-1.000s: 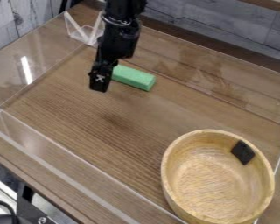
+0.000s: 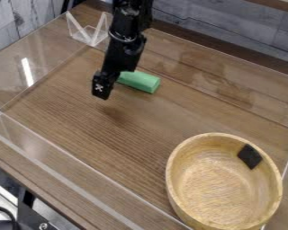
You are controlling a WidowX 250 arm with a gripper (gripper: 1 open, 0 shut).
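Note:
My black gripper point(image 2: 114, 79) hangs low over the wooden table at the upper middle, open, with its fingers either side of a gap left of and beside a green block point(image 2: 140, 80). The block lies flat on the table, its left end close to the gripper; whether they touch I cannot tell.
A large round beige bin point(image 2: 222, 201) with a black patch on its rim fills the lower right. A clear plastic object point(image 2: 86, 29) sits at the back left. The middle and left of the table point(image 2: 86, 135) are otherwise bare.
The gripper has shifted slightly and turned near the block's left end. The green block looks unmoved.

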